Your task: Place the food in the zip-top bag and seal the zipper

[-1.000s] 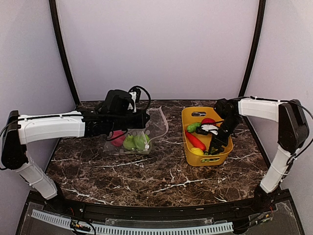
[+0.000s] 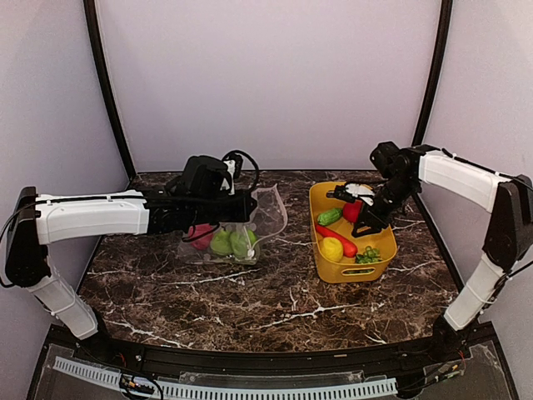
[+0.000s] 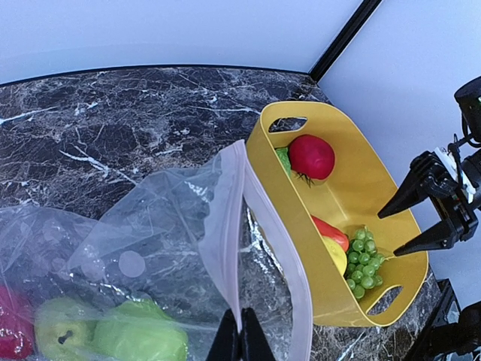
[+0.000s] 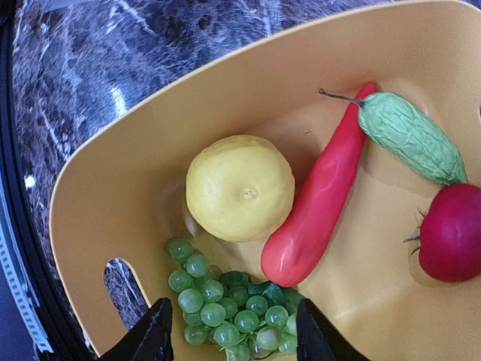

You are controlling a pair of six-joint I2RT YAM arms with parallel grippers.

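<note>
The clear zip bag (image 3: pixel 150 248) holds pink and green food; my left gripper is shut at its rim, the zipper strip between or at its fingertips. My right gripper is open above the yellow basket (image 4: pixel 120 173), over green grapes (image 4: pixel 229 316). Also in the basket are a yellow fruit (image 4: pixel 240 188), a red pepper (image 4: pixel 316 210), a wrinkled green vegetable (image 4: pixel 409 135) and a red round vegetable (image 4: pixel 451 233).
The marble table (image 2: pixel 275 308) is clear in front of the bag and basket and behind the bag. Walls stand at back and both sides.
My right gripper has risen up out of the basket, leaving the grapes in view below it. The left arm has barely moved.
</note>
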